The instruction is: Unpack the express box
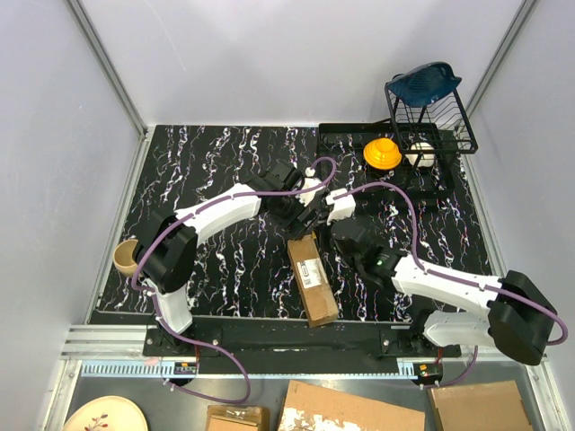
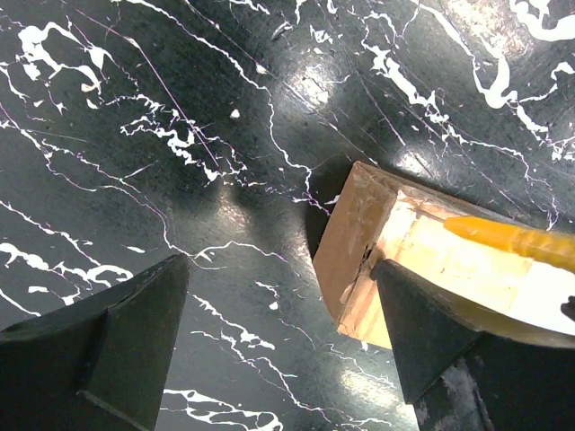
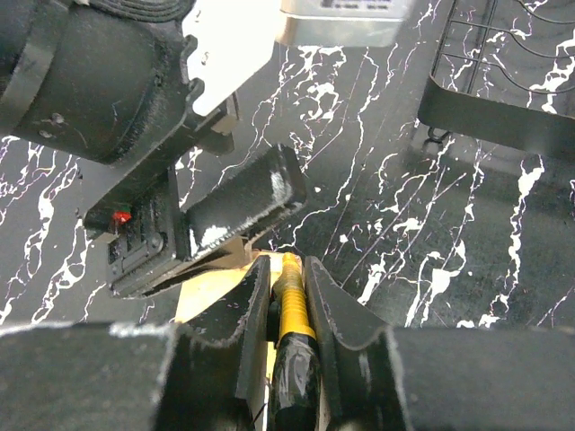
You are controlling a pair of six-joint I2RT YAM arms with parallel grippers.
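Observation:
A long cardboard box (image 1: 314,292) with a white label lies on the black marble mat, slightly angled. My left gripper stands open over its far end, one finger beside the box's corner (image 2: 346,242). My right gripper is shut on a yellow-and-black cutter, whose yellow end lies at the box's top near that far end, also seen crossing the top in the left wrist view. The box is mostly hidden by the grippers in the right wrist view.
A black dish rack (image 1: 454,135) with a yellow bowl (image 1: 382,153) and blue dish stands at the back right. A beige cup (image 1: 125,260) is at the left. Cardboard pieces lie beyond the front edge. The back-left mat is clear.

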